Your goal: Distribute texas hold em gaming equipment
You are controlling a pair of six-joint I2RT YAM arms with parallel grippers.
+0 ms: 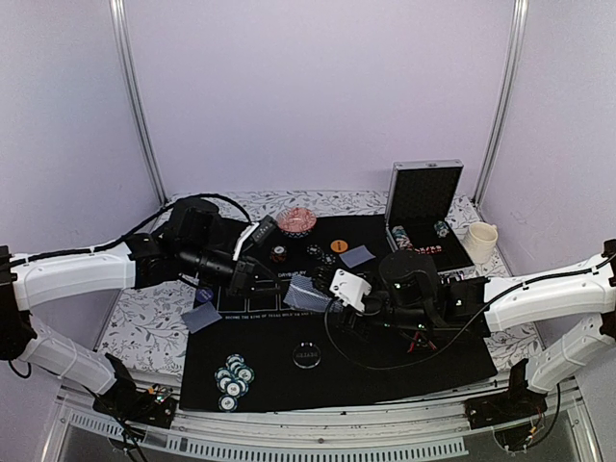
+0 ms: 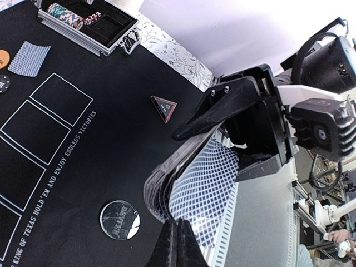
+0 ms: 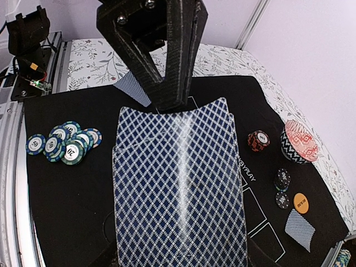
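Observation:
A deck of blue checked cards (image 1: pixel 309 294) hangs over the mat centre, gripped by my right gripper (image 1: pixel 337 306); it fills the middle of the right wrist view (image 3: pixel 179 189). My left gripper (image 1: pixel 269 287) is just left of the deck, shut with nothing seen between its fingers; its dark fingertips (image 2: pixel 183 245) show below the deck in the left wrist view. Single cards lie on the mat at left (image 1: pixel 200 318) and back right (image 1: pixel 356 256). Chips (image 1: pixel 233 380) lie at front left, and a round dealer disc (image 1: pixel 306 354) at front centre.
An open chip case (image 1: pixel 423 192) stands at back right beside a cream mug (image 1: pixel 479 241). A red patterned bowl (image 1: pixel 296 218) is at the back. An orange chip (image 1: pixel 339 246) and dark chips lie near it. The front middle of the mat is fairly clear.

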